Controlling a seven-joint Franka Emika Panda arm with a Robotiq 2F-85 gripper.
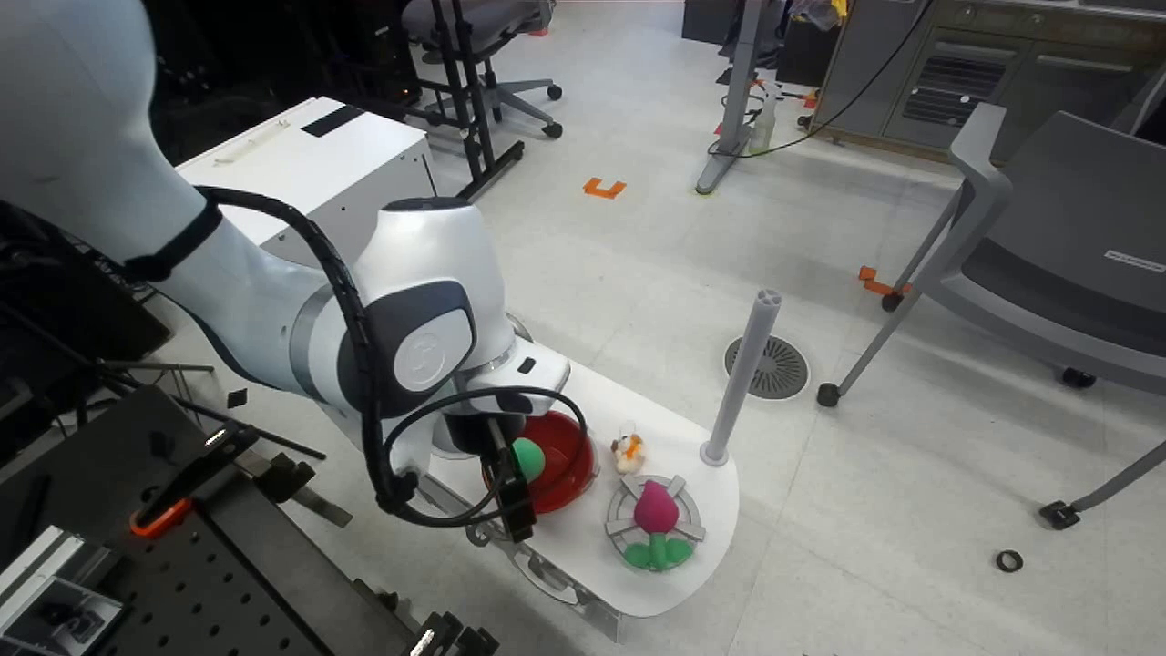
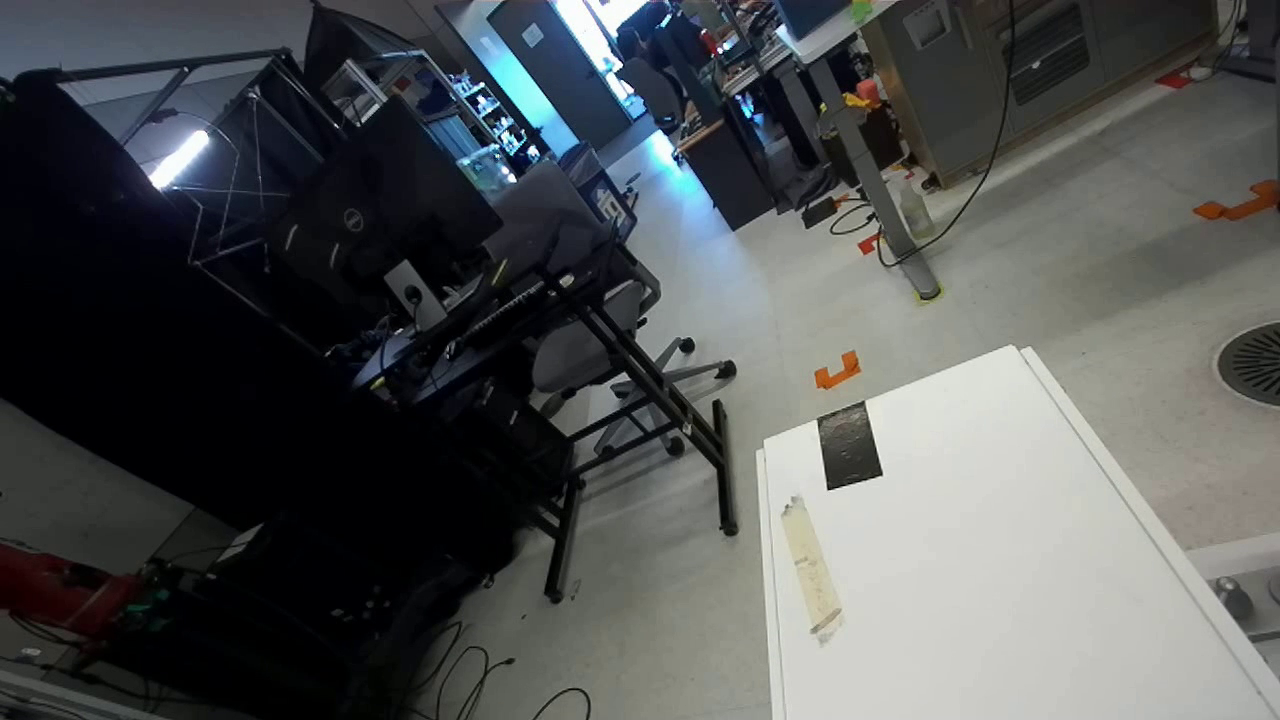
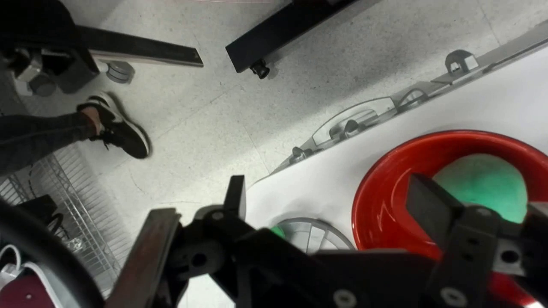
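Observation:
A red bowl stands on the white board and holds a rounded green object. In exterior view 1 my gripper hangs over the bowl's left side and covers part of it. The wrist view shows my gripper open, its fingers wide apart and nothing between them. There, one finger overlaps the bowl beside the green object; the other appears past the board's edge. A pink and green plush flower lies on a grey round rack, with a small white and orange toy behind it.
A grey post rises from the right side of the white board. A dark perforated table stands at the front left, a white cabinet behind the arm. Someone's shoe shows on the floor in the wrist view.

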